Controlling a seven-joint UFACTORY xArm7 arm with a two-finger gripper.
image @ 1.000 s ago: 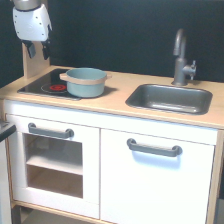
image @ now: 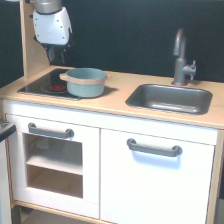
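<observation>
My gripper point(image: 56, 52) hangs above the back left of the toy kitchen's stove, its white body at the top left and dark fingers below, too small to tell whether open or shut. A teal pot point(image: 86, 86) with a tan handle sits on the right part of the black stovetop point(image: 45, 87), to the right of and below the gripper. The red burner ring shows left of the pot.
A steel sink point(image: 170, 100) with a grey faucet point(image: 180, 55) fills the right of the wooden counter point(image: 120, 95). Below are white doors with dark handles. Free counter lies between pot and sink.
The gripper has moved right, closer to the pot. The pot has not visibly moved.
</observation>
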